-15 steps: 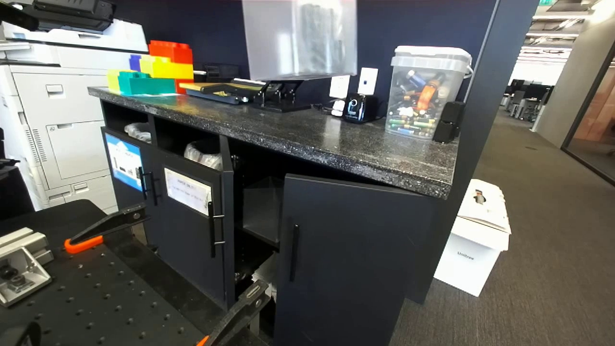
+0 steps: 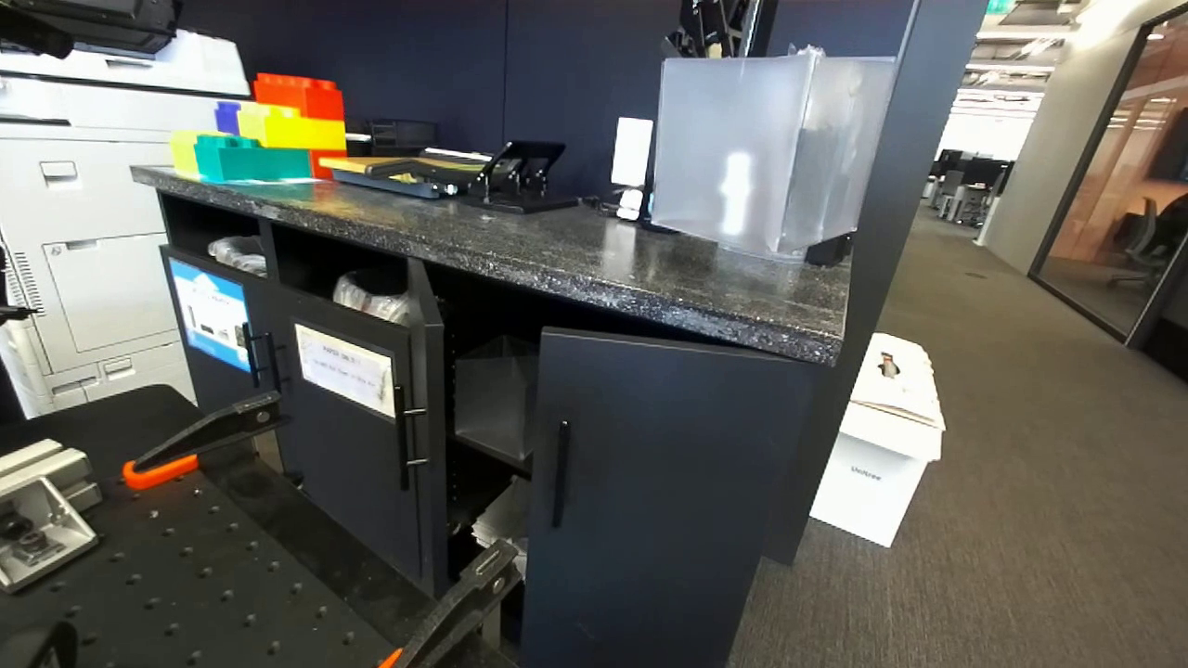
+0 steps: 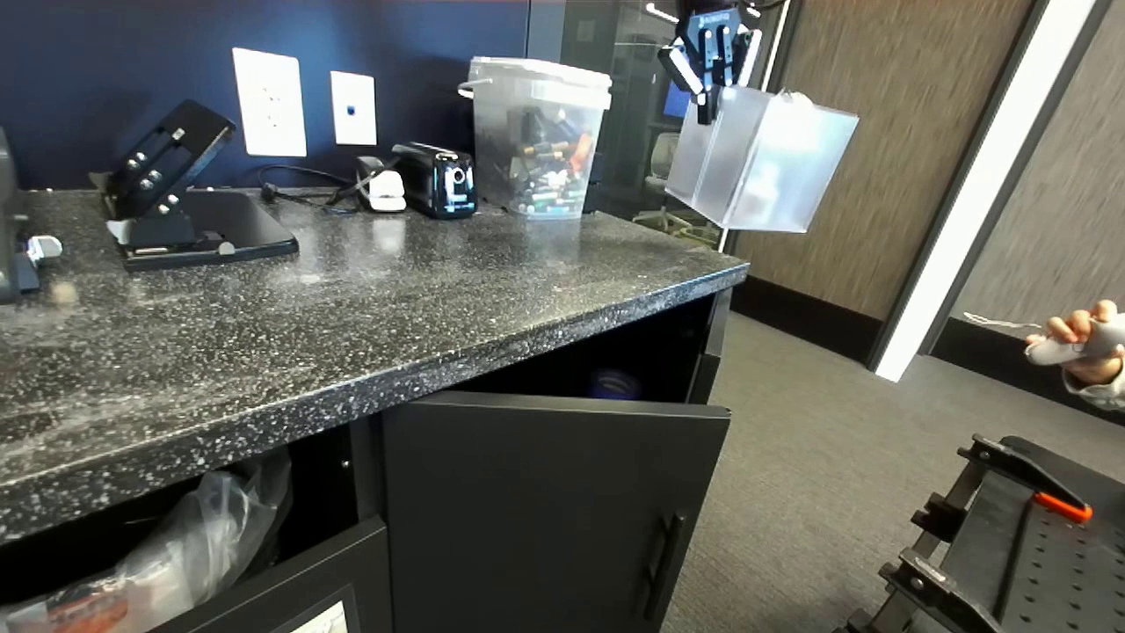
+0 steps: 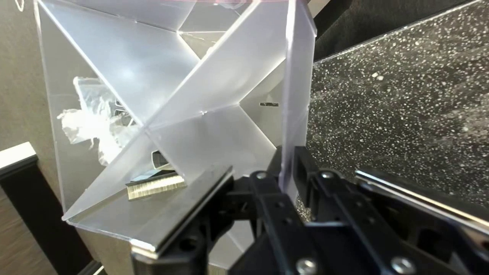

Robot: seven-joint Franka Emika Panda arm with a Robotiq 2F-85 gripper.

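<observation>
A clear frosted plastic box with inner dividers [image 4: 220, 133] is held at one wall by my gripper, which is shut on that wall. Inside the box, in the wrist view, lie crumpled clear plastic [image 4: 94, 121] and a pale brush-like strip [image 4: 156, 186]. Exterior view 2 shows the box [image 3: 765, 158] tilted, hanging in the air beyond the right end of the speckled dark counter, with the gripper [image 3: 708, 105] above its near wall. In exterior view 1 the box [image 2: 735, 156] blocks sight of most of the battery tub.
A lidded clear tub of batteries [image 3: 543, 148] and a black device [image 3: 434, 179] stand at the counter's back. Below, a cabinet door [image 2: 668, 490] hangs ajar. A white carton [image 2: 880, 445] sits on the floor beside the cabinet. A person's hand [image 3: 1086, 343] shows at right.
In exterior view 1 the box has moved right and lower, from above a black stand to in front of the battery tub.
</observation>
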